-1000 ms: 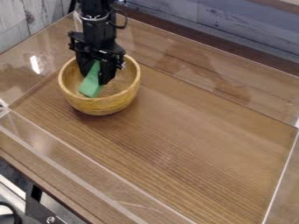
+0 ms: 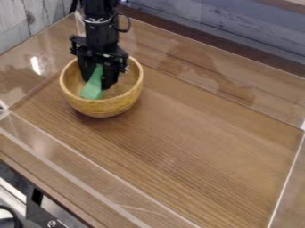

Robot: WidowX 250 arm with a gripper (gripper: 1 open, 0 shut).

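A yellow-orange bowl [image 2: 113, 101] sits on the wooden table at the upper left. A green object [image 2: 92, 85] lies inside it, tilted along the bowl's left side. The black robot arm reaches down from the top, and its gripper [image 2: 99, 69] is in the bowl at the green object's upper end, seemingly shut on it. The fingertips are dark and small, so their exact hold is hard to see.
The wooden table [image 2: 202, 151] is bare to the right of and below the bowl. A white wall or edge runs along the upper left, and a pale blue-grey border lies along the back right.
The gripper and green object have stayed almost still within the bowl, and the bowl has not moved.
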